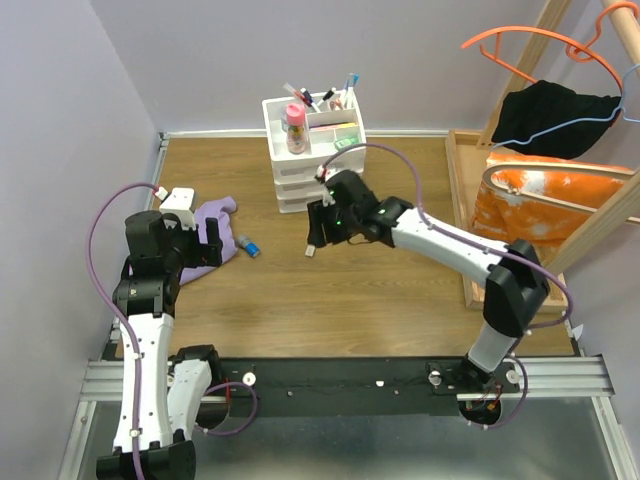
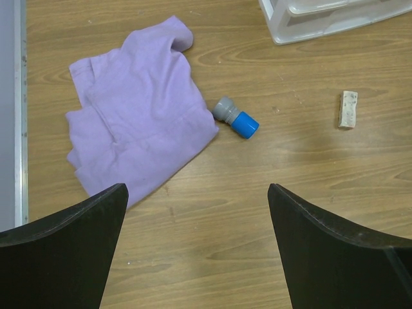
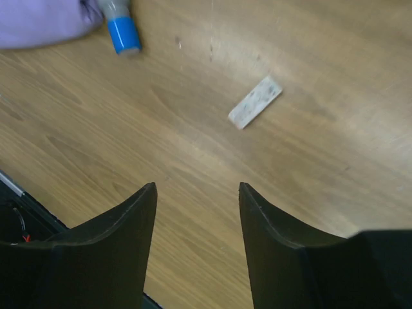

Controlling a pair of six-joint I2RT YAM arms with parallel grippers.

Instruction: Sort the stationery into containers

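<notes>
A small white eraser-like block (image 1: 310, 250) (image 2: 347, 109) (image 3: 255, 102) lies on the wooden table, with my open right gripper (image 1: 318, 226) just above it, empty. A blue-capped grey tube (image 1: 249, 246) (image 2: 235, 118) (image 3: 123, 33) lies beside a purple cloth (image 1: 218, 220) (image 2: 138, 109). My left gripper (image 1: 210, 243) is open over the cloth's side of the table, nothing between its fingers. At the back, a white drawer unit (image 1: 296, 186) carries pens and a pink-lidded bottle (image 1: 296, 128).
A wooden rack (image 1: 459, 180) with hangers, black clothing and an orange item fills the right side. Grey walls border the left and back. The table's middle and front are mostly clear.
</notes>
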